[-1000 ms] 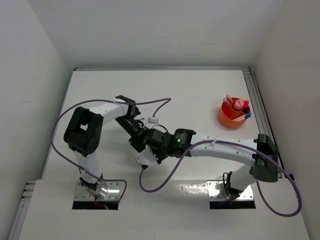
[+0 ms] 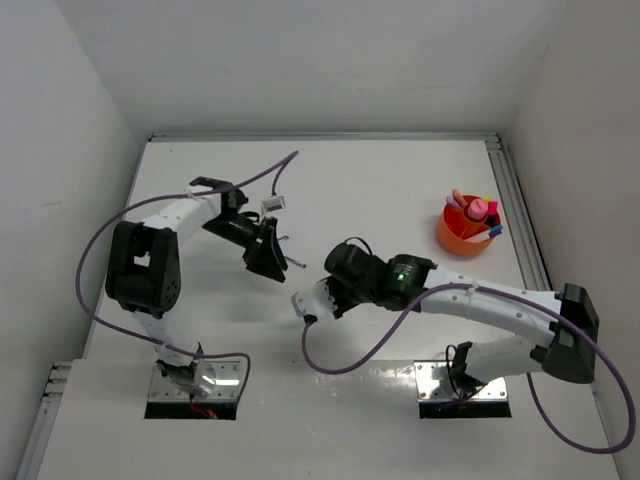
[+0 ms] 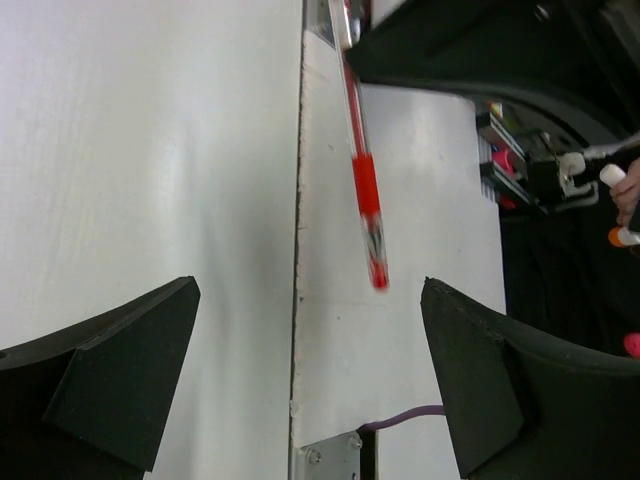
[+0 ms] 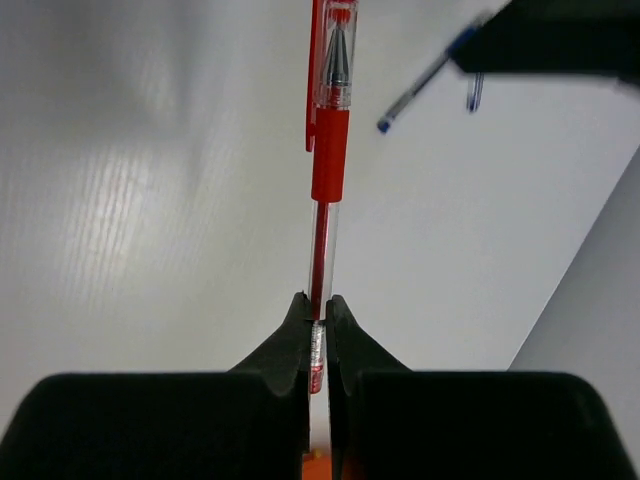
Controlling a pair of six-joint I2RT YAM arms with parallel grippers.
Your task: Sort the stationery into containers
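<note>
My left gripper stands open, its fingers apart with nothing between them. Beyond it, in the left wrist view, a red pen [image 3: 365, 185] hangs beside a black gripper part. My right gripper is shut on that red pen [image 4: 329, 150], which points up from the fingertips in the right wrist view. A blue pen and its cap [image 4: 397, 105] lie blurred on the white table behind it. An orange container [image 2: 457, 238] holding pink, blue and other stationery stands at the right of the table in the top view.
The white table [image 2: 330, 180] is clear across its back. Grey walls bound it at back and sides, with a metal rail [image 2: 515, 220] along the right edge. Purple cables loop over both arms.
The two grippers have moved apart: the left arm went back to the left, the right arm to the right, with the red pen in the right gripper.
</note>
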